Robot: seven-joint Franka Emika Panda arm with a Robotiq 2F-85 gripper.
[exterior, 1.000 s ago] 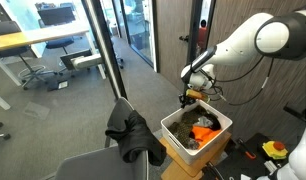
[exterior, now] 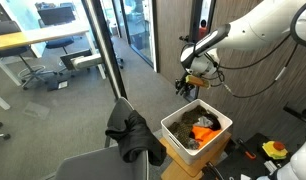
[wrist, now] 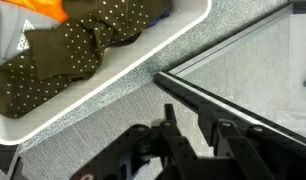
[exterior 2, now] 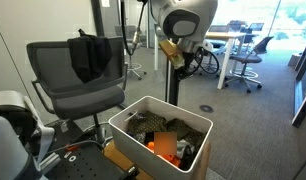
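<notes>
My gripper (exterior: 183, 86) hangs above and beyond the far side of the white box (exterior: 169, 128). In the wrist view, its dark fingers (wrist: 170, 113) stand partly apart over the floor outside the box wall, and nothing shows between them. Inside the box lie a dark brown dotted cloth (wrist: 68, 50), an orange item (wrist: 41, 7) and a grey cloth (wrist: 7, 28). A black garment (exterior: 133, 134) lies over the office chair (exterior: 98, 165), away from the gripper.
A blurred brown square patch lies over the box's contents in exterior view 2. The dark post (exterior: 106, 50) rises behind the chair. A desk (exterior: 33, 37) stands far off, with open carpet between.
Since a second ago my gripper has risen and shifted slightly left, away from above the box's far end. Over the last second it has moved only a little. The box and chair look unchanged.
</notes>
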